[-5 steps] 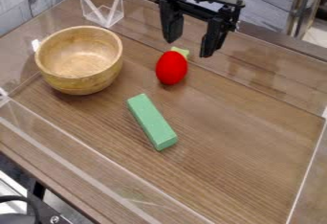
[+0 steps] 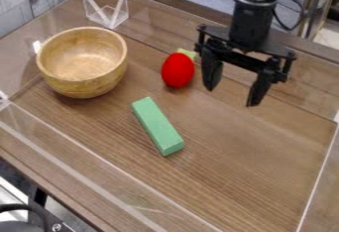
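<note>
My gripper (image 2: 236,79), black, hangs over the right middle of the wooden table (image 2: 265,176), fingers open, with nothing seen held. A red oval object (image 2: 177,71) lies left of it, with a small pale yellow-green item (image 2: 189,56) just behind. A green bar (image 2: 158,125) lies diagonally nearer the front. A wooden bowl (image 2: 82,67) sits at the left.
A clear angular object (image 2: 103,10) stands at the back left. The table's front and right are mostly clear. Dark cables or parts show at the bottom-left edge.
The gripper has moved right and toward the front, away from the red object. The objects on the table look unmoved.
</note>
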